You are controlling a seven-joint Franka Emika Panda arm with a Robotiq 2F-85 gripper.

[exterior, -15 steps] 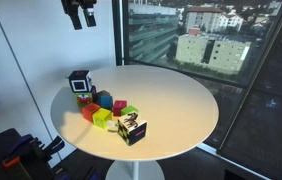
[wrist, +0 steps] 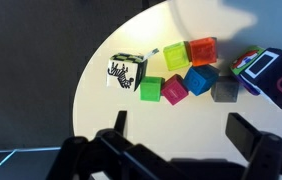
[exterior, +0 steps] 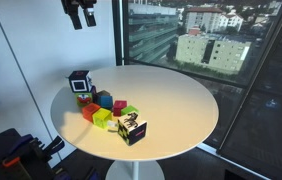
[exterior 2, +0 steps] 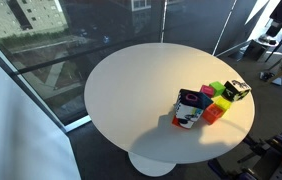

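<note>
My gripper [exterior: 83,22] hangs high above the left rear of the table in exterior view 1, well clear of the blocks. In the wrist view its two fingers [wrist: 118,122] stand wide apart, nothing between them. Below lies a cluster of small blocks: yellow [wrist: 174,56], orange-red [wrist: 203,51], blue [wrist: 201,79], green [wrist: 150,88], pink [wrist: 174,89] and dark grey [wrist: 225,89]. A larger zebra-picture block [wrist: 126,71] stands to one side. At the other side, a black block with a white square [exterior: 79,81] rests on a colourful block [exterior: 84,98].
The round white table [exterior: 176,95] has a wide bare stretch away from the blocks. A thin pale piece [wrist: 151,53] lies by the zebra block. Windows [exterior: 201,35] stand behind the table, and the floor lies dark around it.
</note>
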